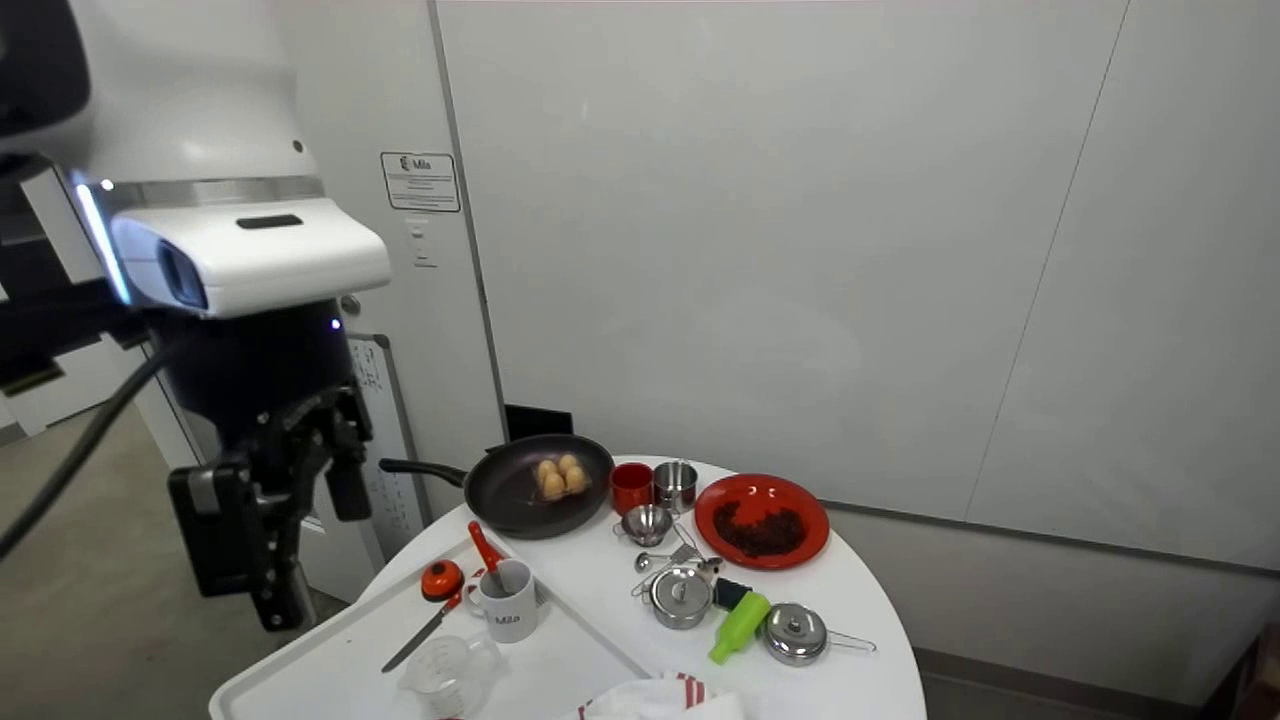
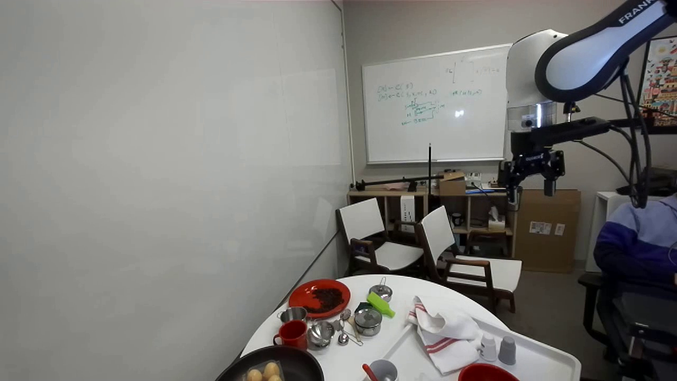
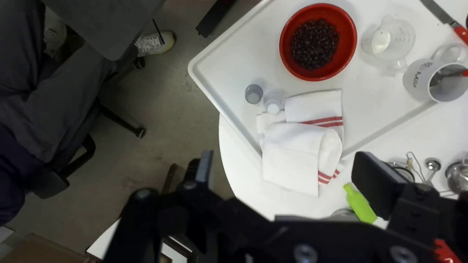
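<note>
High above the table, my gripper (image 1: 314,546) hangs open, its two fingers spread and nothing between them. In the wrist view a red bowl (image 3: 292,52) of dark beans sits on the white tray (image 3: 209,72). A folded white towel (image 3: 291,155) with red stripes lies partly over the tray's edge. Grey and white shakers stand by it. A white mug (image 1: 512,616) holding a red-handled utensil, a clear measuring cup (image 1: 441,678), a knife (image 1: 420,634) and a red-orange round item (image 1: 441,581) are also on the tray.
A black pan (image 1: 510,510) with eggs, a red cup (image 1: 631,490), steel pots, a green bottle (image 1: 740,624) and a red plate (image 1: 810,510) with dark crumbs crowd the table. A seated person (image 2: 644,238) is close to the arm's side.
</note>
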